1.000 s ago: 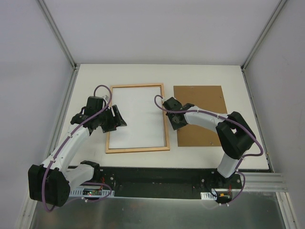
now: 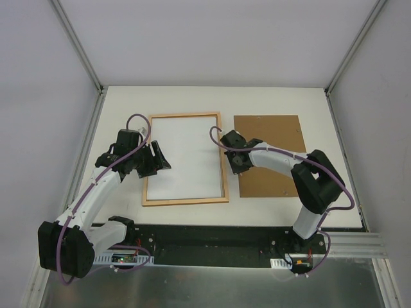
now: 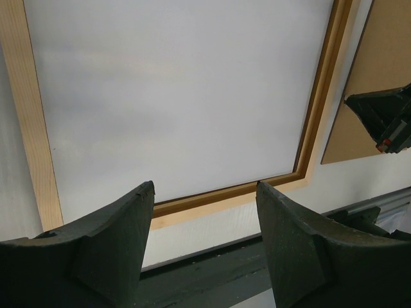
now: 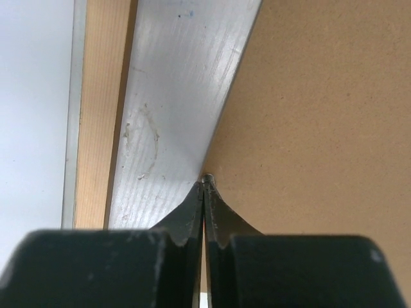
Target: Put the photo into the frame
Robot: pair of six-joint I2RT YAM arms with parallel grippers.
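The wooden frame (image 2: pixel 225 163) lies flat left of centre on the table, with a white sheet (image 2: pixel 186 157) inside its border. To its right lies the brown backboard (image 2: pixel 270 186), flat. In the right wrist view a small metal tab (image 4: pixel 208 178) at the backboard's left edge peeks out just beyond my right gripper. That gripper's fingertips are shut against each other with nothing between them, and they hide most of the tab. Over the frame's lower part my left gripper stands open and empty. I cannot tell whether the white sheet is the photo.
A narrow strip of white tabletop (image 4: pixel 170 83) separates frame and backboard. Free table (image 2: pixel 276 99) lies behind both. A dark gap (image 2: pixel 205 247) runs along the table's front edge.
My right gripper has just closed at the backboard's left edge without catching the small metal tab. Frame, backboard and left arm stay put.
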